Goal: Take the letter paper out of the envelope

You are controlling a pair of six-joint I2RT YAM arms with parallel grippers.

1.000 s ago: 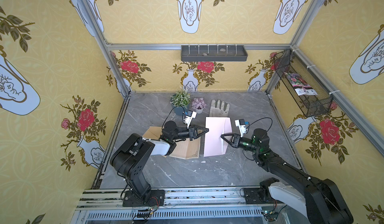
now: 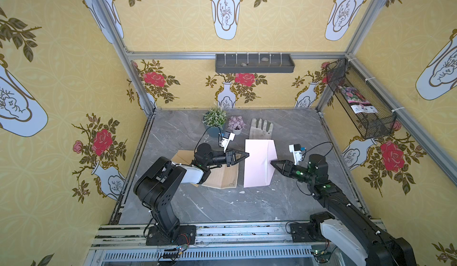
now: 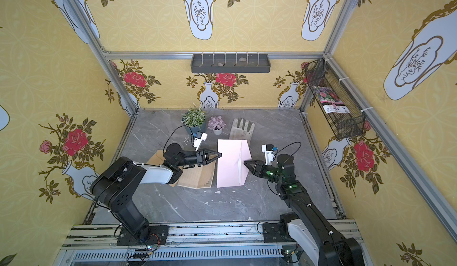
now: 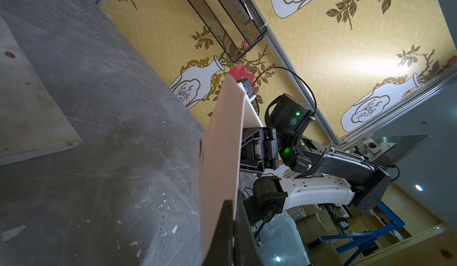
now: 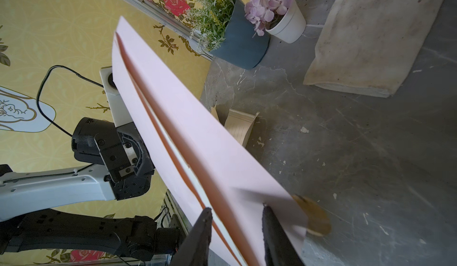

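Note:
The pale pink envelope point(image 2: 255, 166) is held up off the table, its left edge pinched by my left gripper point(image 2: 248, 155). In the left wrist view those fingertips point(image 4: 226, 220) meet at the envelope's edge. Its mouth gapes in the right wrist view, where a whitish strip of letter paper point(image 5: 191, 179) shows between the pink envelope walls point(image 5: 223, 166). At this open side my right gripper has its fingers apart, with the mouth and paper seen between them; whether either finger touches the paper I cannot tell. Most of the letter is hidden inside.
A creased sheet of brown lined letter paper point(image 2: 221, 175) lies under the left arm. Behind the envelope are a glove point(image 2: 260, 129), a green potted plant point(image 2: 214, 119) and a small pink-flowered pot point(image 2: 236, 124). The table front is clear apart from scraps.
My right gripper has drawn back rightward from over the envelope to its right edge. The left gripper has barely moved, still holding the left edge.

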